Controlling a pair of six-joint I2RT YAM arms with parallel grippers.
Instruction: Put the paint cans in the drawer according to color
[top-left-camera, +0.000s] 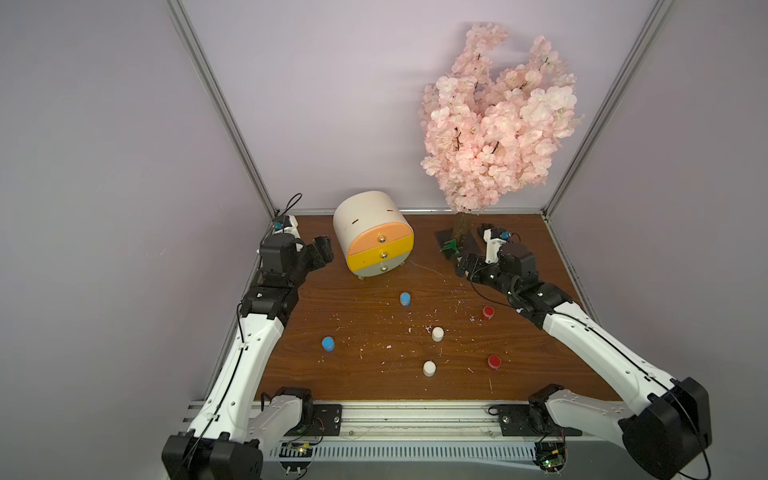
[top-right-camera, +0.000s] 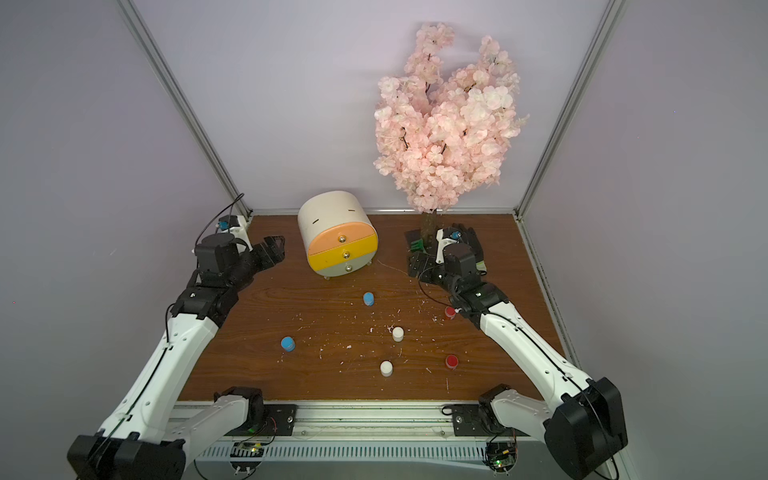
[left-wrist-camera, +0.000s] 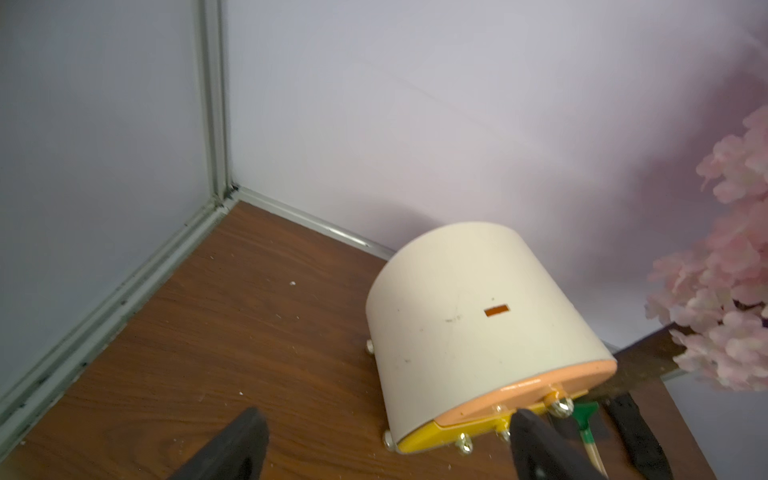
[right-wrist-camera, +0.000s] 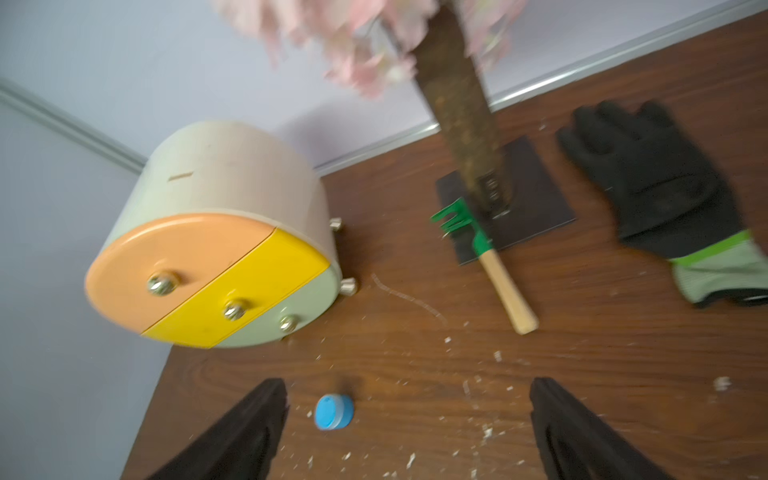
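A cream drum-shaped cabinet at the back has orange, yellow and pale green drawers, all closed. On the wooden table lie two blue cans, two white cans and two red cans. My left gripper hovers left of the cabinet, its fingers apart and empty. My right gripper is raised open above the table right of the cabinet, with nothing between its fingers.
A pink blossom tree stands at the back right, with a green rake and a black glove at its base. Small white bits are scattered over the table. The back left corner is clear.
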